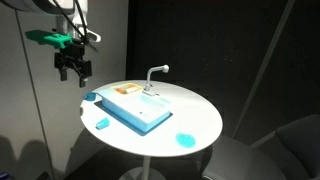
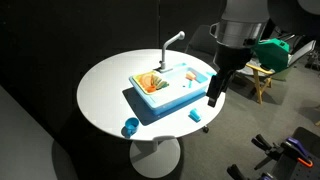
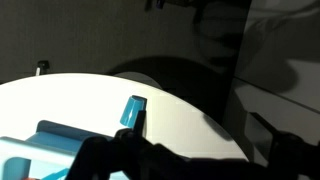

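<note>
My gripper [image 1: 73, 78] hangs above and beside the table's edge, its fingers spread wide with nothing between them. In the wrist view a small blue block-like item [image 3: 132, 110] lies on the tabletop near the left finger, apart from it. That same item [image 1: 102, 124] rests near the table's rim, beside a blue toy sink [image 1: 140, 116] with a white tap [image 1: 154, 72]. A blue cup [image 2: 131, 126] stands on the table close to its edge. On the sink's side tray are orange and green pieces [image 2: 151, 81].
A light blue round plate-like thing [image 1: 186, 140] lies on the white round table [image 1: 201, 110]. Dark seats [image 1: 265, 152] stand beyond the table. Bare tabletop surrounds the sink on several sides.
</note>
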